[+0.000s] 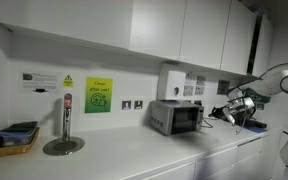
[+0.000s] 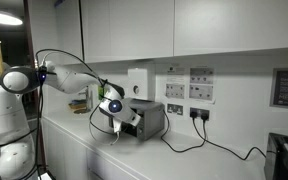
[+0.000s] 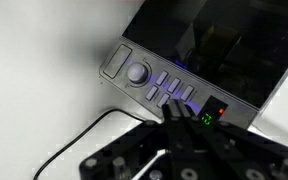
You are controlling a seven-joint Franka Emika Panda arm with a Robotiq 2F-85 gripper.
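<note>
A dark microwave (image 1: 177, 117) stands on the white counter. Its control panel fills the middle of the wrist view, with a round knob (image 3: 139, 72), rows of small lit buttons (image 3: 162, 85) and a dark display with green digits (image 3: 208, 116). My gripper is shut, its fingertips overlapping the panel beside the buttons and display; nothing shows between them. Whether they touch the panel cannot be told. In the second exterior view the arm's wrist (image 2: 116, 105) is in front of the microwave (image 2: 152, 120).
A black cable (image 3: 69, 145) runs across the counter by the microwave. To the left are a tap over a round drip tray and a basket (image 1: 14, 144); the counter (image 1: 109, 150) between them and the microwave is clear. Cupboards (image 1: 154, 25) hang overhead.
</note>
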